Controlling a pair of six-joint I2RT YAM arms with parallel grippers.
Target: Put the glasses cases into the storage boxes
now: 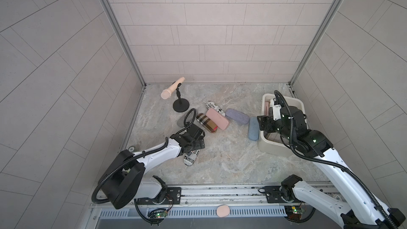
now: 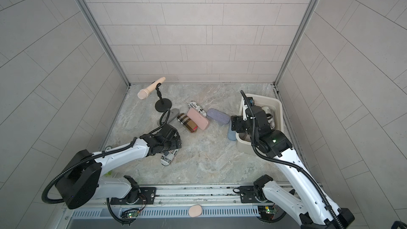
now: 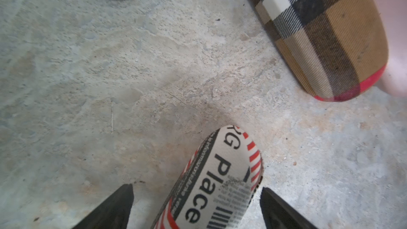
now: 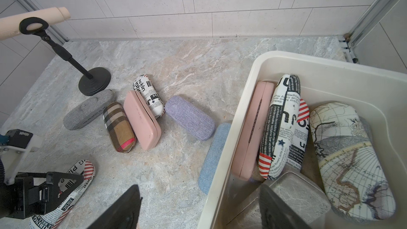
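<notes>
A newspaper-print glasses case [image 3: 212, 186] lies at the left front of the table. My left gripper is low over it, open, one finger to each side; whether they touch it I cannot tell. The cream storage box [image 4: 246, 110] stands at the right with a pink, a newspaper-print and a map-print case inside, plus a grey metallic item. My right gripper hangs open and empty at the box's left wall. Loose cases between: grey [image 4: 89, 110], plaid [image 4: 118, 127], pink [image 4: 142, 120], a second newspaper-print [image 4: 148, 95], lavender [image 4: 190, 117] and blue [image 4: 214, 159].
A black stand [image 1: 181, 104] holding a beige cylinder [image 1: 173, 88] is at the back left. The blue case lies close against the box's left side. Clear table [image 1: 229, 157] lies at the front middle.
</notes>
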